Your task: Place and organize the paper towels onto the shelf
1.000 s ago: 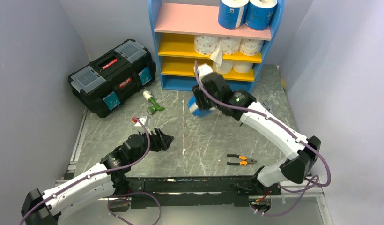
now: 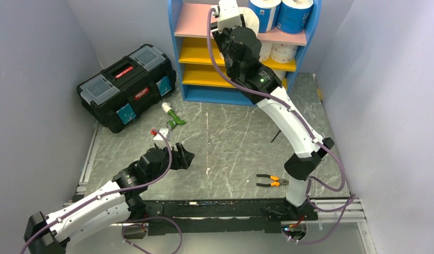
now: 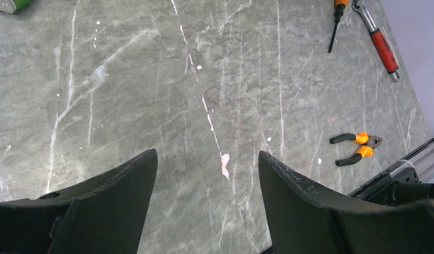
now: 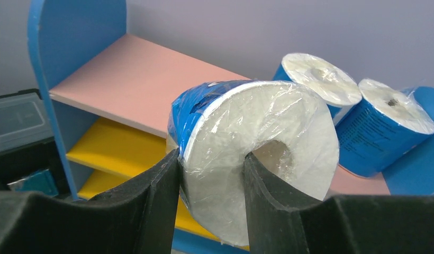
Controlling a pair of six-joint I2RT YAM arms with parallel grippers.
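A blue-wrapped paper towel roll (image 4: 299,121) is pinched at its near wall by my right gripper, whose fingers are shut on it. The roll is tilted, its white end facing the wrist camera. It appears in front of the pink top shelf (image 4: 141,74); whether it touches the shelf I cannot tell. Two more blue rolls, one (image 2: 264,15) beside the other (image 2: 295,17), stand at the right of that shelf. Over the near left floor, my left gripper holds its fingers apart with nothing between them.
White rolls (image 2: 283,52) stand on the yellow shelf below, partly hidden by my right arm. A black toolbox (image 2: 127,87) sits left of the shelf unit. A green tool (image 2: 174,116) and pliers (image 2: 272,180) lie on the floor. The pink shelf's left part is free.
My right gripper has risen from over the floor to the top shelf's height, carrying the blue roll away from the robot. The left arm has shifted only slightly.
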